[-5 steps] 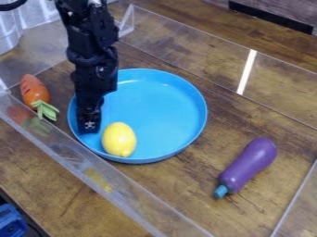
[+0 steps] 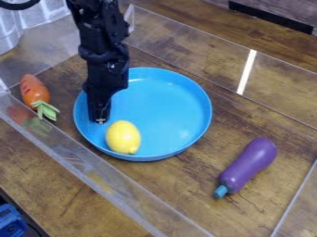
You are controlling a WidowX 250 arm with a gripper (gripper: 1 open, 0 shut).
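Observation:
My black gripper (image 2: 99, 113) reaches down from the top into the left side of a blue plate (image 2: 169, 109), shut, with nothing seen between its fingertips. A yellow lemon-like object (image 2: 122, 138) lies on the plate to the right of and below the fingertips. An orange carrot (image 2: 35, 93) with green top lies left of the plate, and a purple eggplant (image 2: 249, 165) lies to the lower right.
A clear plastic wall runs diagonally along the lower left, with a blue object (image 2: 7, 220) beyond it in the corner. The wooden counter (image 2: 235, 102) is bare at the upper right.
The gripper has shifted slightly rightward along the plate's left side. The yellow object has shifted a little and looks slightly turned.

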